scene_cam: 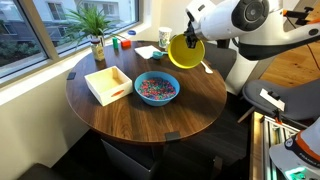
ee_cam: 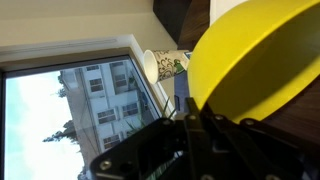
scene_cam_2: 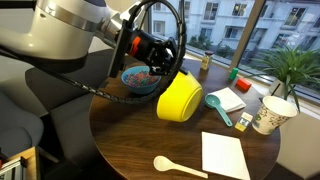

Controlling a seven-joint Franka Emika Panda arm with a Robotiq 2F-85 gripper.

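Held up over the round table's right side in exterior view 1 is a yellow bowl (scene_cam: 186, 53), tipped so that its round face shows. My gripper (scene_cam: 192, 37) is shut on its upper edge. In exterior view 2 the yellow bowl (scene_cam_2: 180, 97) hangs tilted above the wooden table. The wrist view has the bowl's wall (ee_cam: 255, 60) filling the upper right, its edge running down between my fingers. A blue bowl (scene_cam: 156, 88) with many small pink-red bits in it stands on the table, a little left of and below the yellow one.
A cream box (scene_cam: 109, 85) sits left of the blue bowl. White paper (scene_cam_2: 224, 155), a white spoon (scene_cam_2: 178, 166), a teal spoon (scene_cam_2: 217, 108) and a patterned cup (scene_cam_2: 274, 115) occupy the table's back half. The table's front is bare.
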